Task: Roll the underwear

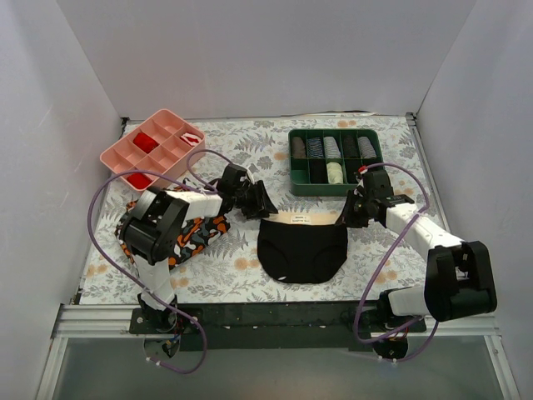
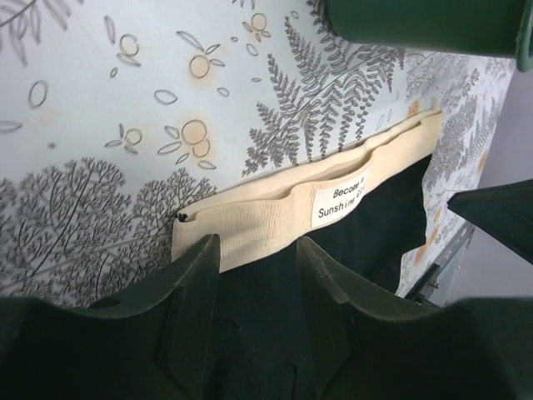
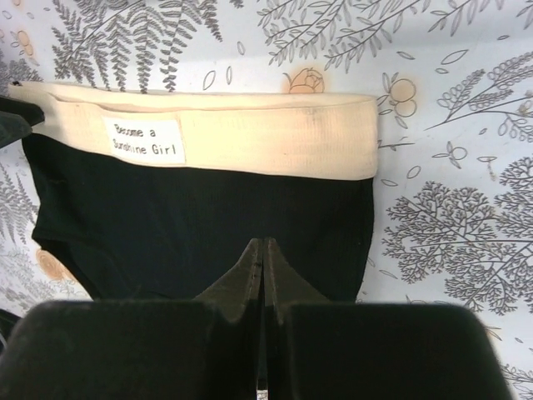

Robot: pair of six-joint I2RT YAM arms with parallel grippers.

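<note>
Black underwear [image 1: 301, 252] lies flat on the patterned cloth, its cream waistband [image 1: 308, 218] along the far edge with a white label [image 3: 143, 140] on it. At the waistband's left end is my left gripper [image 1: 270, 214]. Its fingers [image 2: 193, 287] stand apart over the corner of the garment, with cream and black fabric visible between and beneath them. My right gripper, over the right part of the underwear, is shut, its tips together against the black fabric. No fold shows between those tips; whether they touch the cloth is hard to tell.
A green divided box [image 1: 335, 190] with several rolled items stands just behind the waistband. At the far left is a pink divided box [image 1: 117, 156] holding red items. Patterned black-and-orange fabric [image 1: 200, 239] lies under the left arm. Ahead of the underwear the table is clear.
</note>
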